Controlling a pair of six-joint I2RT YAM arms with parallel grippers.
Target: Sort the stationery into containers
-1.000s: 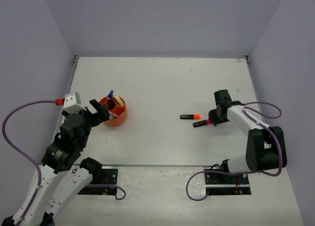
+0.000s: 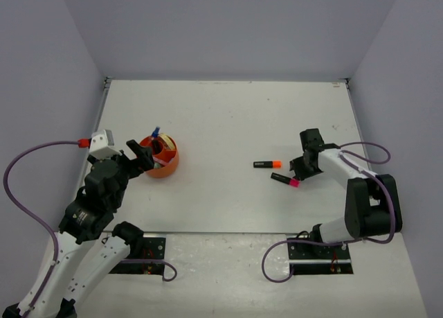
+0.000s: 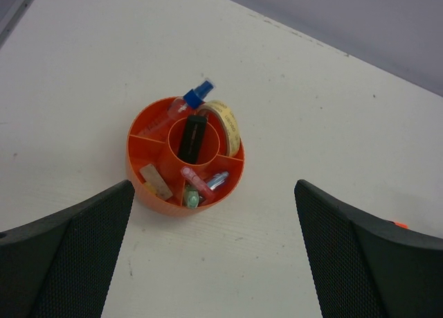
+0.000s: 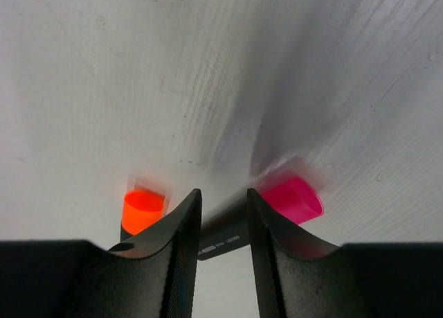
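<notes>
The pink highlighter (image 2: 282, 179) lies on the table, black-bodied with a pink cap (image 4: 296, 197). In the right wrist view my right gripper has its fingertips a little apart, with nothing held; the highlighter lies below and outside them, its body showing through the gap and partly hidden by the fingers. An orange-capped highlighter (image 2: 266, 164) rests just behind it. Far to the left, the round orange organizer (image 3: 158, 206) has stationery in its compartments. Over on that side my left gripper stands wide open and empty.
Inside the organizer are a blue-capped bottle (image 3: 199, 93), a tape roll (image 3: 230, 127), a black item (image 3: 192, 139) in the centre, and several small pieces. Bare white table (image 2: 214, 124) stretches between organizer and highlighters. Grey walls border the back and sides.
The pink highlighter has turned, its capped end swinging toward the front of the table. The left arm looks still.
</notes>
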